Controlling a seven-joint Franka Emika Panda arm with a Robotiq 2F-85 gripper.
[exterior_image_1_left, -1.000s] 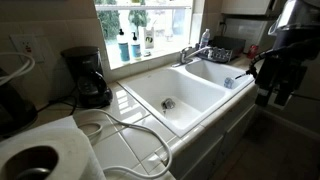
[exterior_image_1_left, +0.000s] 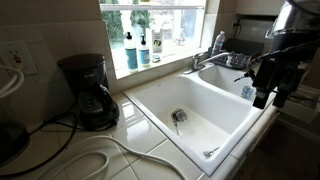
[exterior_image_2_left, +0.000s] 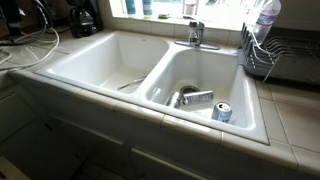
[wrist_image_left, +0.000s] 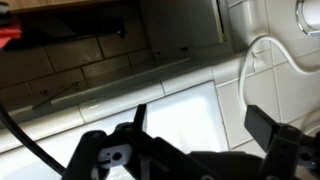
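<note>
My gripper stands open in the wrist view, with wide-apart fingers (wrist_image_left: 262, 127) and nothing between them. White counter tile and a dark opening lie below it. In exterior view 1 the gripper (exterior_image_1_left: 270, 99) hangs at the right, over the front side of the white double sink (exterior_image_1_left: 150, 95). A can (exterior_image_2_left: 221, 112) stands in the right basin in exterior view 2, near a silvery crumpled-looking item (exterior_image_2_left: 197, 100). Something thin (exterior_image_2_left: 131, 83) lies in the left basin. A metallic object (exterior_image_1_left: 179, 117) shows on the near basin's floor in exterior view 1.
A black coffee maker (exterior_image_1_left: 88, 92) stands left of the sink, with a pale hose (exterior_image_1_left: 105, 140) looping over the counter. Soap bottles (exterior_image_1_left: 130, 50) line the windowsill. A faucet (exterior_image_2_left: 195, 33) rises behind the basins. A dish rack (exterior_image_2_left: 285, 55) and a clear bottle (exterior_image_2_left: 266, 20) occupy the right.
Exterior view 1 itself has shifted: the sink looks larger and nearer, and the white roll at lower left is out of frame. The gripper stays at the right.
</note>
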